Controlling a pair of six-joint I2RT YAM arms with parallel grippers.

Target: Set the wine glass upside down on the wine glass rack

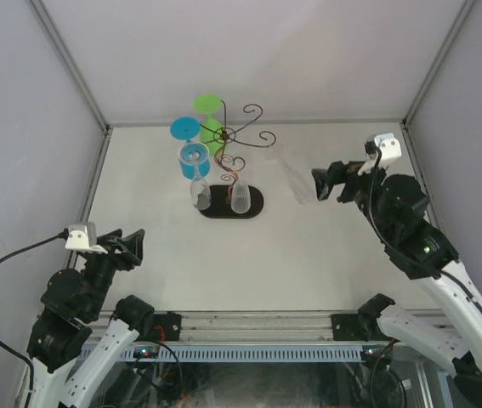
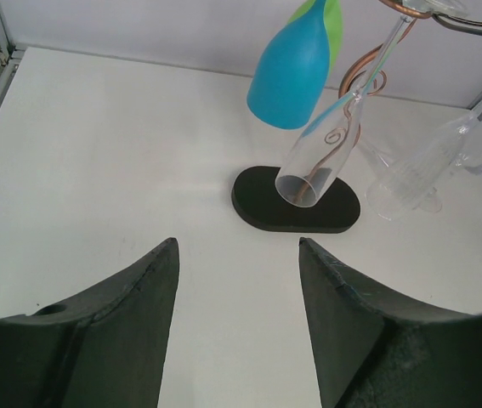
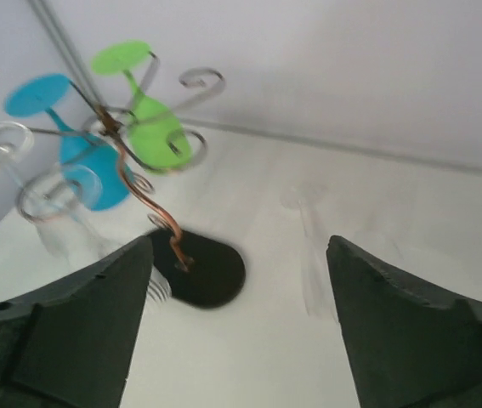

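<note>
The wire rack stands on a black oval base [image 1: 217, 209], holding upside-down glasses: a green one [image 1: 208, 104], a blue one [image 1: 185, 129] and clear ones [image 1: 201, 191] at front. In the right wrist view, blurred, the green glass [image 3: 154, 127] and blue glass [image 3: 100, 170] hang from its hooks. Clear glassware [image 1: 296, 177] lies on the table right of the rack. My left gripper [image 1: 130, 246] is at front left, below the rack, empty between its fingers. My right gripper [image 1: 326, 180] is over the table's right side, open and empty.
The white table [image 1: 275, 263] is clear across its front and left. Walls with metal rails border it at the back and sides.
</note>
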